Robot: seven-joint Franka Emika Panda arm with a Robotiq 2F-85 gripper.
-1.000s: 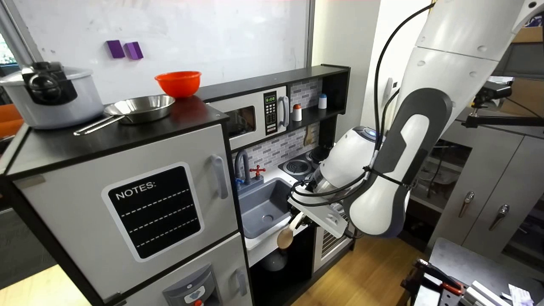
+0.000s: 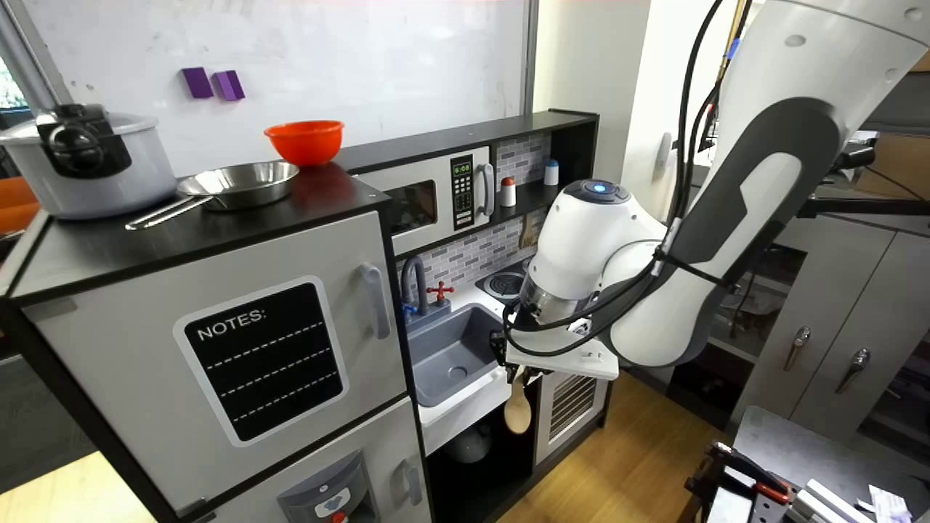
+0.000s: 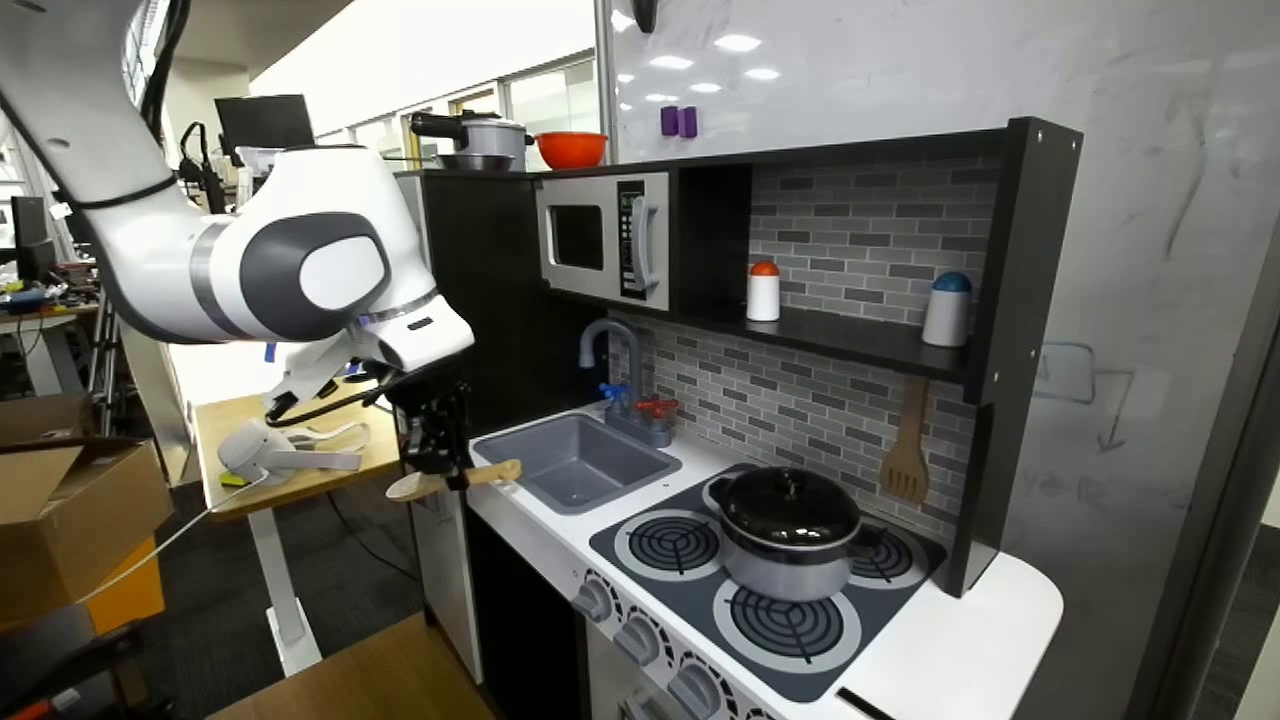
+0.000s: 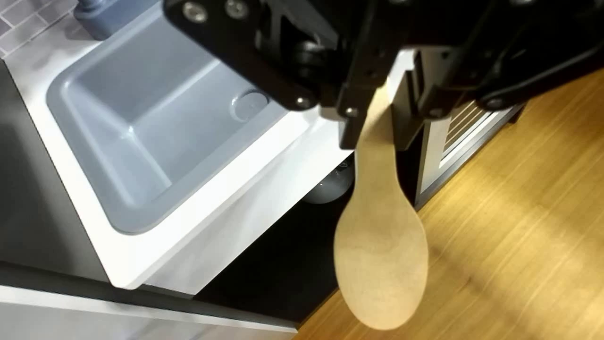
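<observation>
A pale wooden spoon [image 4: 382, 255] is pinched by its handle between the fingers of my gripper, which is shut on it. Its rounded bowl points down and out over the floor in the wrist view. In exterior view 1 the spoon [image 2: 518, 410] hangs just in front of the counter's front edge, right of the grey sink [image 2: 453, 349]. Exterior view 2 has the gripper [image 3: 450, 480] in front of the sink's left end, the spoon [image 3: 420, 485] lying nearly level across it. The handle's upper end is hidden in the wrist view.
A lidded pot [image 3: 786, 528] stands on the stove. A wooden slotted turner [image 3: 907, 462] hangs on the tiled wall behind. The faucet [image 3: 630, 378] rises at the back of the sink, whose basin looks empty. A tall fridge unit [image 2: 235, 340] borders the sink on the left.
In exterior view 1 the gripper and spoon have shifted slightly right. The spoon has swung from slanting left to hanging nearly straight down, and the wrist has turned. The grip on it holds.
</observation>
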